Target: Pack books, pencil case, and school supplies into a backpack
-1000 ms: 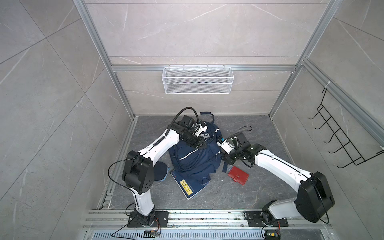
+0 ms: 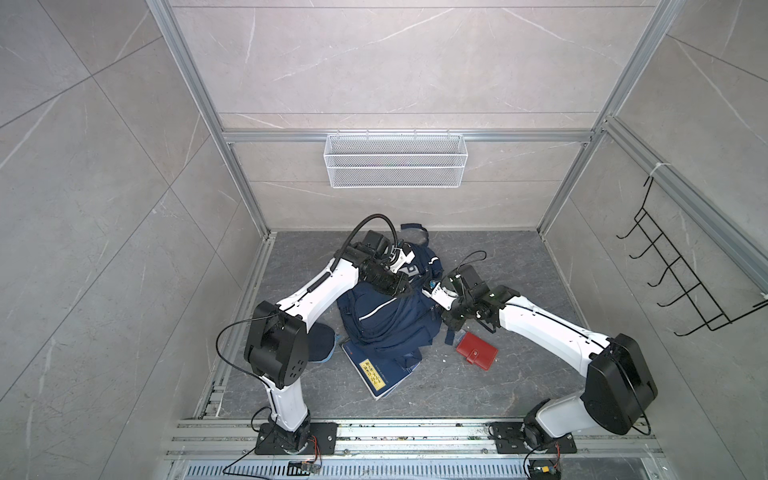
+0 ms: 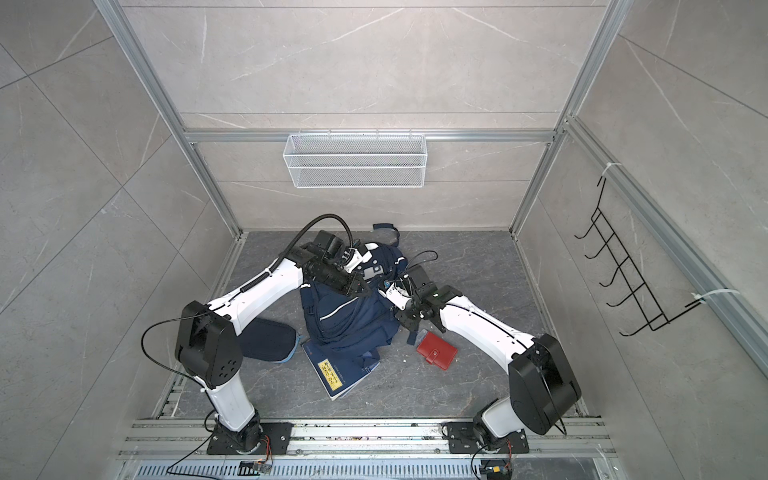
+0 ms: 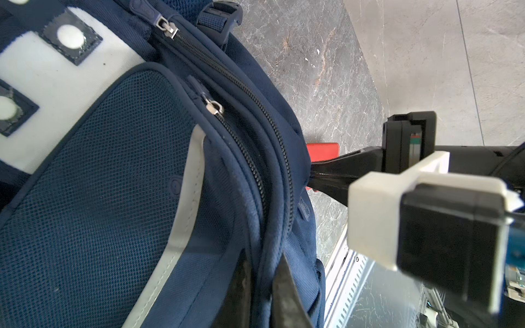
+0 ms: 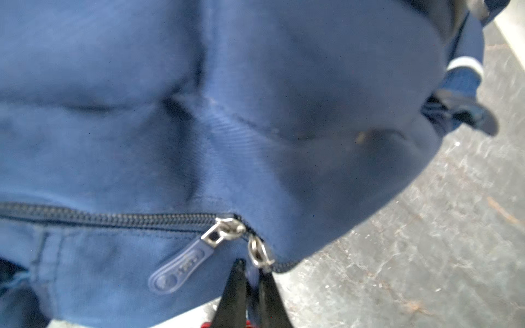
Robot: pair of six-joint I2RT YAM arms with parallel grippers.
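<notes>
A navy backpack point(image 2: 372, 320) lies in the middle of the floor. My left gripper is shut on the backpack's zippered edge, seen in the left wrist view. My right gripper is at a side zipper with two metal pulls point(image 5: 224, 232); its fingers are shut, a pull tab visible at them, whether held I cannot tell. A navy book with a yellow label point(image 2: 373, 376) lies under the bag's front. A dark blue case point(image 3: 264, 340) lies at left, a red wallet point(image 2: 477, 350) at right.
A white wire basket point(image 2: 396, 160) hangs on the back wall, and a black hook rack point(image 2: 672, 264) on the right wall. Floor is free at the back right and near front right.
My right gripper has moved slightly left and inward against the backpack. The left arm and the objects on the floor look unchanged.
</notes>
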